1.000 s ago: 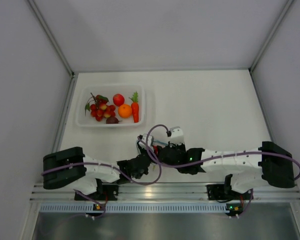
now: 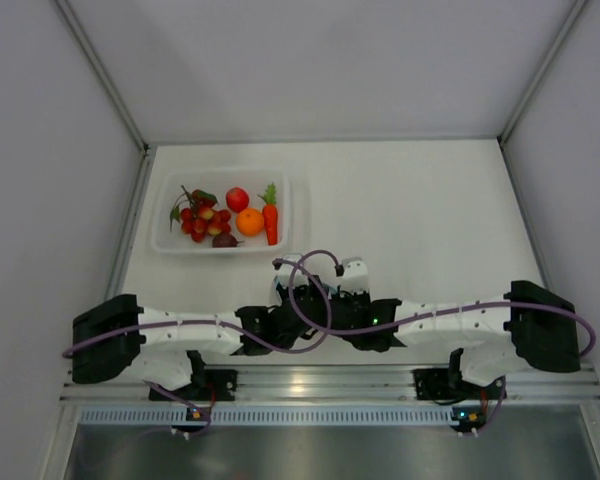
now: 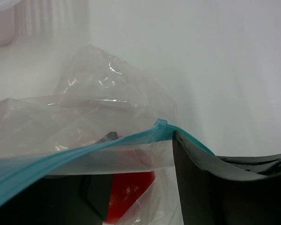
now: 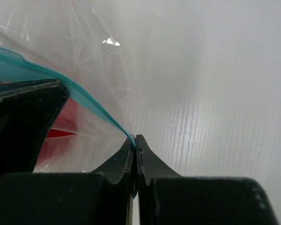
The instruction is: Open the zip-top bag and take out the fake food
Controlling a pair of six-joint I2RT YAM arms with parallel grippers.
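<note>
The clear zip top bag [image 3: 107, 89] with its teal zip [image 3: 84, 152] is at the front middle, largely hidden by both arms in the top view. A red item [image 3: 126, 197] shows inside it. My left gripper is part open at the bag's mouth, one finger behind the film, the other beside the zip's end; the red item shows between them. My right gripper is shut on the end of the teal zip edge, with the left gripper's black finger close by at the left.
A white bin [image 2: 160, 210] of fake produce (tomatoes, orange, carrot, grapes and other items) sits at the back left. The table [image 2: 410, 200] is clear at the back and right.
My left arm has shifted slightly up and right in the top view, toward the right gripper. The right arm has hardly moved.
</note>
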